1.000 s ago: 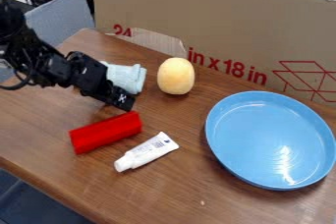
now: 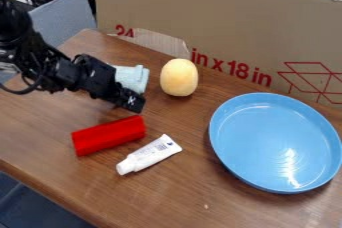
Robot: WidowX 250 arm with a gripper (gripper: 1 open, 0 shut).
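My black gripper (image 2: 126, 96) reaches in from the left and hangs low over the wooden table, in front of a pale blue cloth (image 2: 131, 75). Its fingertips are dark and small, so the gap between them is hard to make out. Below it lies a red cylinder (image 2: 108, 135). A white tube (image 2: 148, 155) lies to the right of that, nearer the front. A yellow egg-shaped object (image 2: 179, 77) stands right of the cloth.
A large blue plate (image 2: 274, 142) fills the right of the table (image 2: 160, 202). A cardboard box (image 2: 227, 22) forms a wall along the back. Bare wood shows at the front and left.
Over the last second my gripper has shifted slightly, its arm a little higher and its tip a little right. The objects on the table have not visibly moved.
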